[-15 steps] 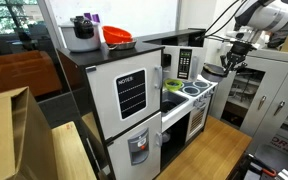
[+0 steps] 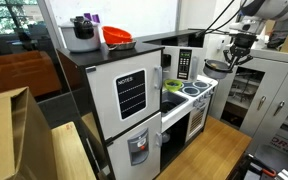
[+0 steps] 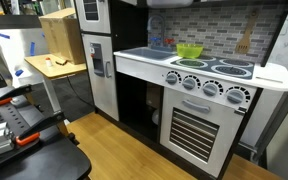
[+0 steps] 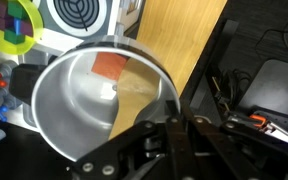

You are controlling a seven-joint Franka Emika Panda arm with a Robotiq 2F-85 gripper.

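Note:
In the wrist view a grey pot point(image 4: 64, 110) with a light silver rim fills the left and middle. Inside it lie a flat wooden-coloured piece point(image 4: 134, 95) and a red-orange piece point(image 4: 109, 66). My gripper is shut at the near right edge of the pot; whether it grips the rim or a handle is hard to see. Exterior view 1 has the pot point(image 2: 218, 69) held in the air by my gripper point(image 2: 235, 60), close to the right end of the toy kitchen's stove point(image 2: 194, 89).
A green bowl point(image 3: 189, 50) stands beside the burners point(image 3: 224, 67). White counter point(image 3: 274, 77) ends at the stove's right. A tall fridge unit point(image 2: 124, 95) carries a silver pot with a dark lid point(image 2: 81, 37) and a red basket point(image 2: 118, 37). The wooden floor point(image 3: 124, 155) in front is clear.
Over the last second the pot and my gripper have shifted slightly upward near the stove's right end. The pot stays in my grip, and the kitchen has not moved.

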